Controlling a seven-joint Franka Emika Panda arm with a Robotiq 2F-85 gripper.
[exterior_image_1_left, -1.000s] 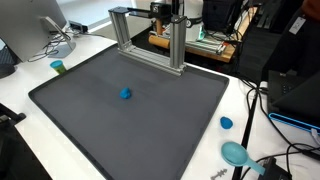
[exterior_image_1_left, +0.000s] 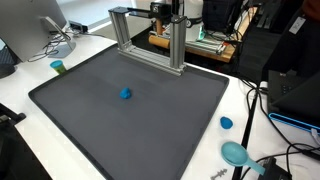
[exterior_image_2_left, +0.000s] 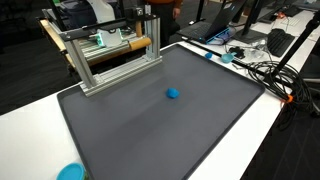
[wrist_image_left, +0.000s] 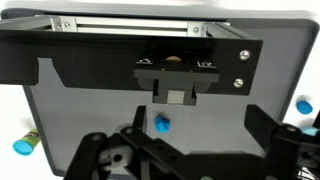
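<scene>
In the wrist view my gripper is open, with its black fingers (wrist_image_left: 103, 146) wide apart at the lower edge. A black crossbar with a central box-like fitting (wrist_image_left: 176, 78) lies ahead of the fingers, with nothing gripped. Between the bar and the fingers, a small blue object (wrist_image_left: 162, 125) rests on the grey mat. The same blue object (exterior_image_1_left: 126, 93) shows left of centre on the mat in exterior view 1, and the blue object (exterior_image_2_left: 172, 93) appears near the middle in exterior view 2. Neither exterior view shows the fingertips clearly.
A metal-legged frame (exterior_image_1_left: 150, 60) stands at the mat's far edge. A green container with a blue top (exterior_image_1_left: 58, 67) is off the mat's left side. Beyond the right side lie a blue disc (exterior_image_1_left: 226, 123) and a teal item (exterior_image_1_left: 239, 156). Most of the mat (exterior_image_1_left: 140, 130) is bare.
</scene>
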